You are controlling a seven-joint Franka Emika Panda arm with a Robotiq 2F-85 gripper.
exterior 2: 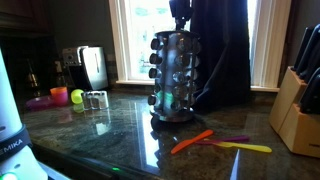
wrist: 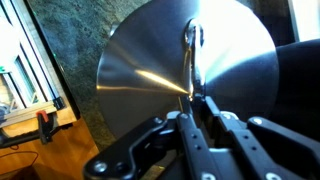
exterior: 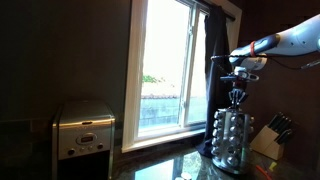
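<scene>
A round, tiered spice rack [exterior 2: 158, 85] with silvery jar lids stands upright on the dark counter. From above, the wrist view shows its shiny round metal top [wrist: 140, 65] with a raised loop handle [wrist: 192, 50] in the middle. My gripper points down at the top's centre, shut on the near end of that handle. In exterior view 1 the gripper [exterior: 237, 97] sits directly over the rack [exterior: 230, 140]. The exact contact of the fingertips is dark and partly hidden.
A knife block [exterior 2: 302, 115] stands to the right. Orange, purple and yellow utensils [exterior 2: 220, 143] lie in front of it. At the left are a toaster [exterior 2: 88, 68], small cups [exterior 2: 60, 97] and a green item [exterior 2: 77, 102]. The curtain [exterior: 217, 60] hangs close behind the rack.
</scene>
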